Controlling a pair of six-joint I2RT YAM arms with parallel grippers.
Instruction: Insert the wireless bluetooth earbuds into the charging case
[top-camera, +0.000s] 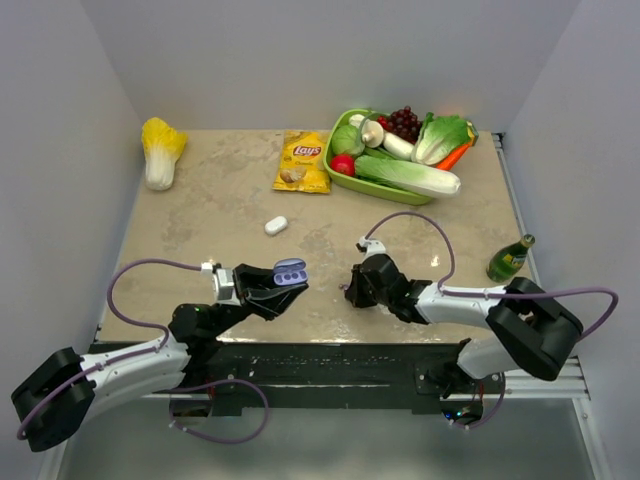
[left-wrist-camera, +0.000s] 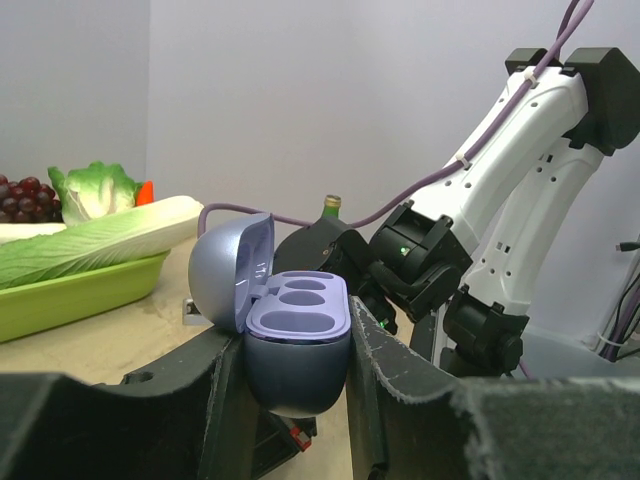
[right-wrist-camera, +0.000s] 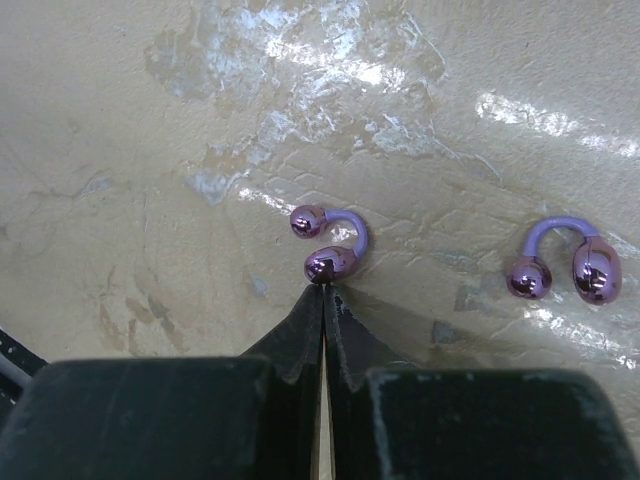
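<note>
My left gripper (top-camera: 285, 290) is shut on the open lavender charging case (left-wrist-camera: 298, 365), its lid (left-wrist-camera: 215, 270) tilted up and its slots showing empty from above. My right gripper is shut down at the table, its fingertips touching the larger end of a purple U-shaped earbud (right-wrist-camera: 340, 260); whether it grips that end I cannot tell. A second purple earbud (right-wrist-camera: 595, 265) lies to the right of it in the right wrist view.
A green basket of vegetables (top-camera: 375, 188) and a chips bag (top-camera: 301, 160) stand at the back. A small white object (top-camera: 276, 225) lies mid-table. A green bottle (top-camera: 510, 258) is at the right, a cabbage (top-camera: 160, 155) at the back left.
</note>
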